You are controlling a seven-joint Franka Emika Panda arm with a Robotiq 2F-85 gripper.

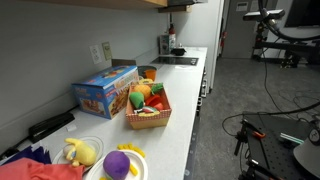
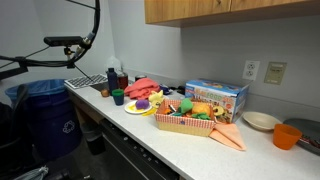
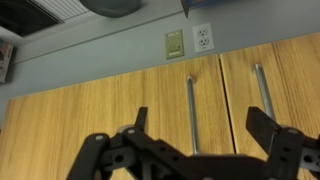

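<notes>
In the wrist view my gripper is open, its two dark fingers far apart and only wooden cabinet doors showing beyond the gap. A basket of toy food stands on the counter, holding green, orange and red pieces. Beside it, a white plate bears a yellow toy, and a purple round toy lies on another plate. The gripper's fingers cannot be made out in either exterior view.
A blue box stands against the wall behind the basket. An orange bowl, a pale bowl, a green cup and red cloth are also on the counter. Bare counter lies in front of the basket.
</notes>
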